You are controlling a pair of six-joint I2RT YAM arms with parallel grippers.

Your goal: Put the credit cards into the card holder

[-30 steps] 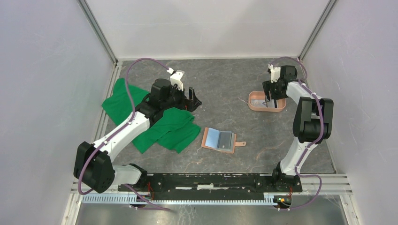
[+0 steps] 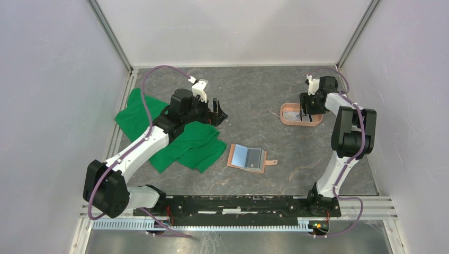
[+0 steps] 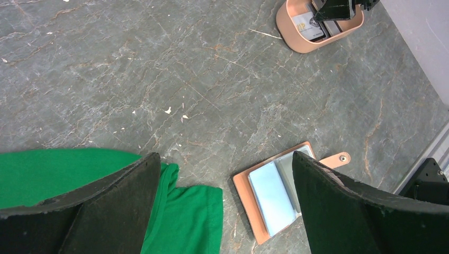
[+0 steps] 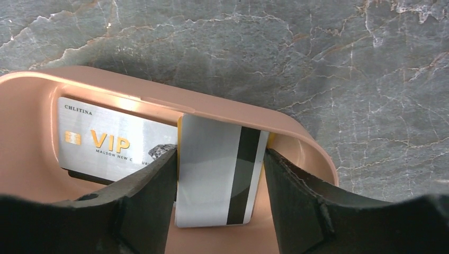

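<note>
Cards lie in a pink oval tray (image 2: 284, 121) at the table's right. In the right wrist view, a silver card with a black stripe (image 4: 209, 169) lies crosswise on other cards, partly over a silver VIP card (image 4: 106, 140). My right gripper reaches into the tray, its fingertips on either side of the striped card; the left one touches or nearly touches its edge, with a small gap at the right. The card holder (image 2: 248, 158) lies spread out near the front, clear sleeves showing. My left gripper hovers open and empty above the table.
A crumpled green cloth (image 2: 196, 145) covers the table beneath my left arm. Bare grey table lies between the cloth and the tray. A wall (image 2: 407, 106) stands close to the right arm.
My right gripper has shifted slightly right and toward the front over the tray. The left arm, the tray and the card holder stay where they were.
</note>
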